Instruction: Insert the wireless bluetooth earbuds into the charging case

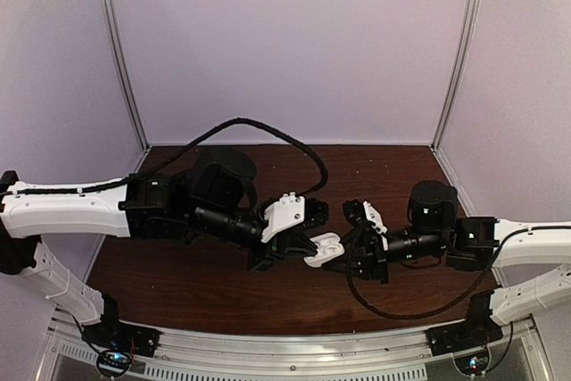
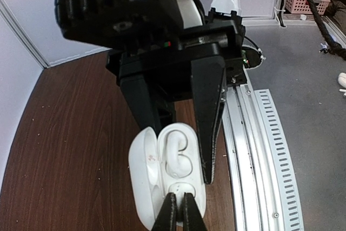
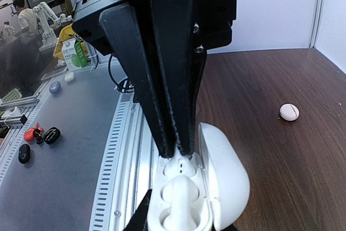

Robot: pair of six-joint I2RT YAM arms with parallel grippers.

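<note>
The white open charging case (image 1: 323, 251) is held between the two arms at mid-height. My right gripper (image 1: 334, 258) is shut on the case, seen behind it in the left wrist view. My left gripper has its fingers shut together on a small white earbud at one end of the case's inner tray; in the right wrist view its tips press into that cavity. An earbud shape (image 3: 178, 204) lies in the other cavity of the case (image 3: 230, 177).
A small white round object (image 3: 289, 112) lies on the wooden table (image 3: 286, 171). The table beneath the arms is otherwise clear in the top view. Several small objects lie on the grey surface (image 3: 65, 177) outside the workspace.
</note>
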